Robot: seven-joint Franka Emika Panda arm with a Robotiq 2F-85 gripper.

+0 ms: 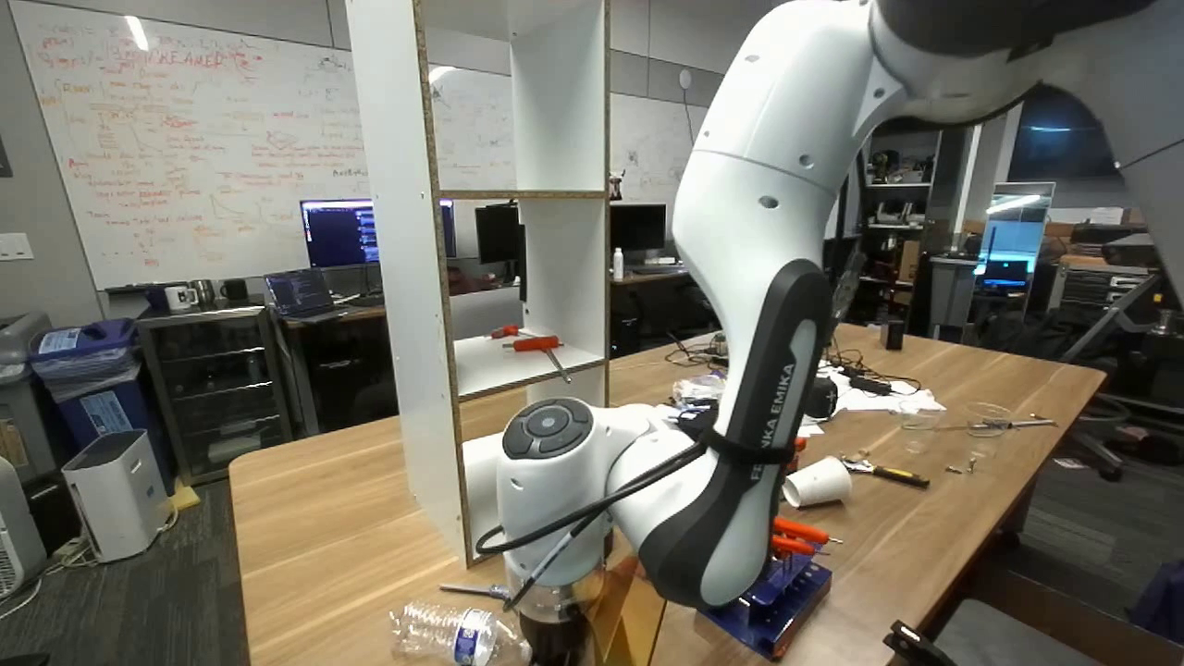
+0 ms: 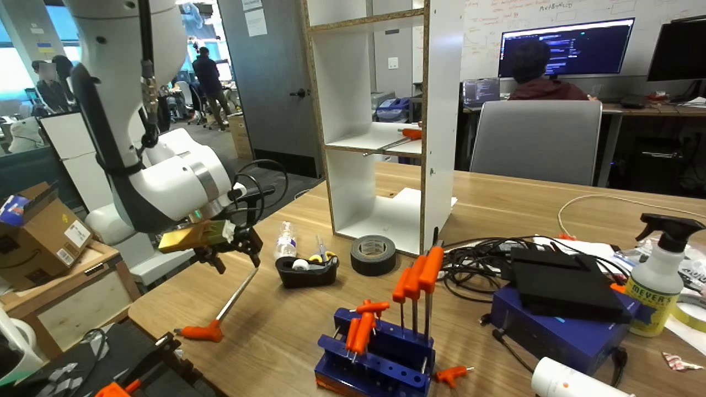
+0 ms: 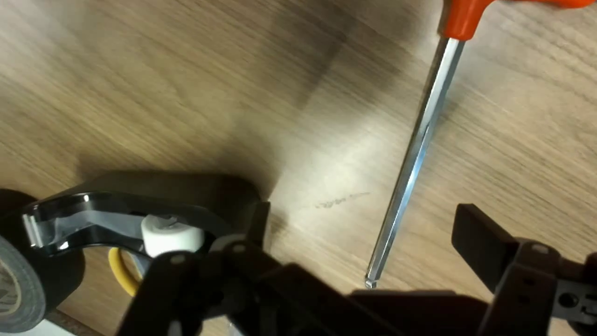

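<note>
A hex key with an orange T-handle lies on the table near its edge. In the wrist view its long steel shaft slants across the wood, with the tip toward the gap between my fingers. My gripper is tilted above the table, just beyond the shaft's far end. Its fingers stand wide open, and nothing is held between the black fingers. A blue tool rack holds several orange-handled keys. More orange-handled keys rest on a shelf of the white cabinet.
Beside my gripper sits a black tape dispenser, with a roll of dark tape next to it. A plastic bottle lies nearby. Cables, a dark box and a spray bottle crowd the right side.
</note>
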